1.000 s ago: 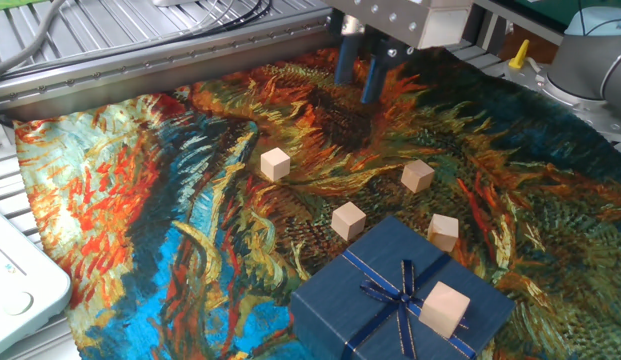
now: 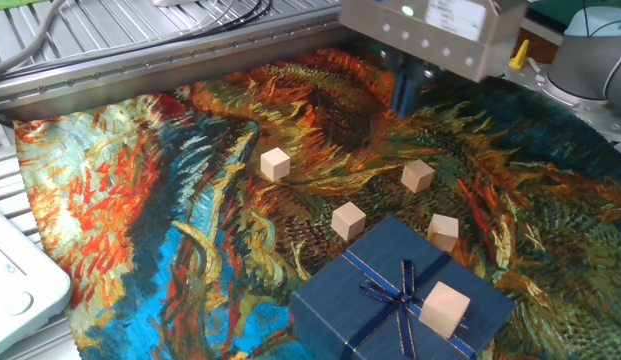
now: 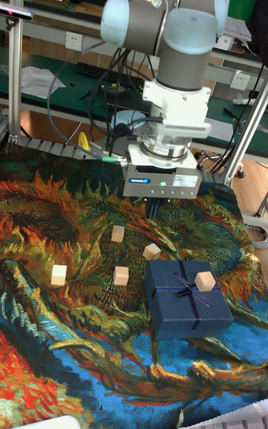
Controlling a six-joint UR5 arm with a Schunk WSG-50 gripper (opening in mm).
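My gripper (image 2: pixel 405 108) hangs above the far part of the patterned cloth, clear of every cube. In exterior view 3 its dark fingers (image 3: pixel 149 211) point down close together, and no object shows at their tips. The fingers overlap in exterior view 2, so the gap between them is unclear. A wooden cube (image 2: pixel 445 309) rests on top of the blue gift box (image 2: pixel 335 290), beside its ribbon bow. On the cloth lie a left cube (image 2: pixel 275 164), a middle cube (image 2: pixel 348 221), a far cube (image 2: pixel 418 176) and a cube by the box's far edge (image 2: pixel 443 232).
The patterned cloth (image 2: pixel 120 200) covers the table, with open room on its left side. A metal rail (image 2: pixel 170 75) runs along the back left. A white device (image 2: pixel 25 270) stands at the left edge, and a small yellow object (image 2: pixel 519 55) is near the arm's base.
In exterior view 2 my gripper has moved right and turned; its fingers, seen apart a second ago, now overlap in the view. The cubes and the box have stayed put.
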